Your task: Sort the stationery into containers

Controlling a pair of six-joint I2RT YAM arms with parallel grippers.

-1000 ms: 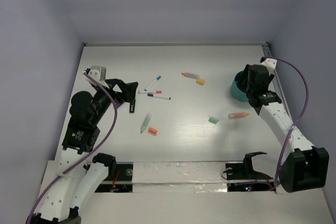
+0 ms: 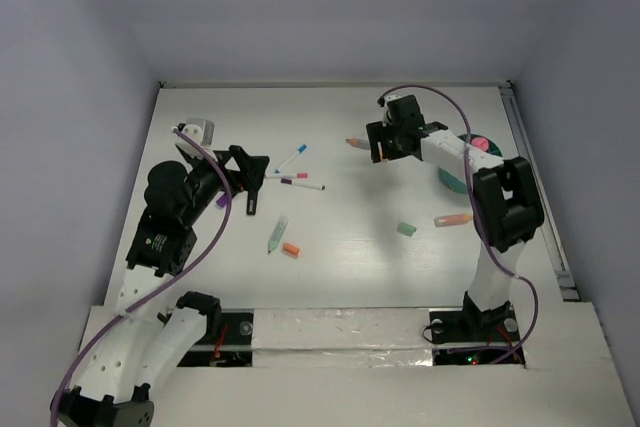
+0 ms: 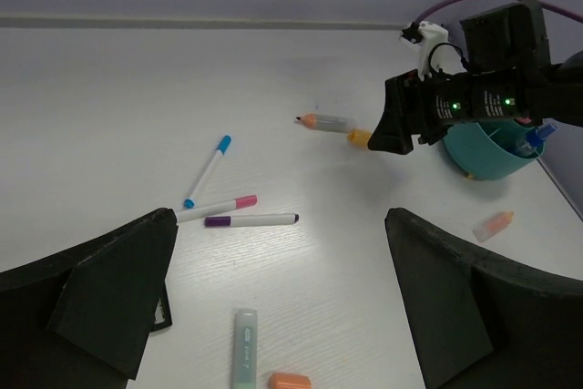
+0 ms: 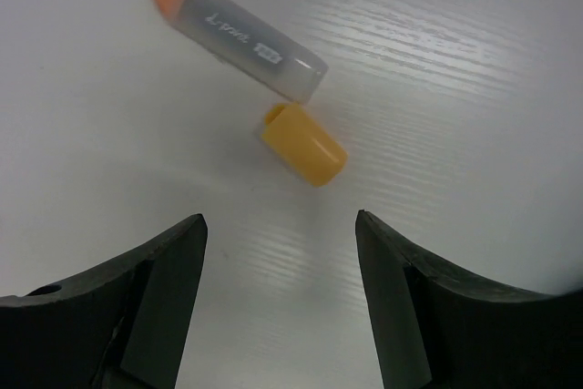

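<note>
My right gripper (image 2: 380, 142) is open above a yellow cap (image 4: 303, 144) and a grey highlighter with orange tip (image 4: 241, 34). A teal container (image 3: 483, 157) holding items stands at the right. My left gripper (image 2: 245, 172) hangs open at the left, near blue (image 2: 290, 157), pink (image 2: 285, 176) and purple (image 2: 303, 185) markers. A pale teal highlighter (image 2: 278, 233), orange cap (image 2: 291, 250), green cap (image 2: 407, 229) and orange highlighter (image 2: 453, 220) lie on the table. A black item (image 2: 252, 202) and a partly hidden purple object (image 2: 221, 202) lie below my left gripper.
The white table (image 2: 350, 267) is bounded by grey walls at the back and sides. Its middle and back left are mostly clear.
My right gripper has moved left from the teal container to over the yellow cap. My left arm has shifted slightly; the loose items seem unmoved.
</note>
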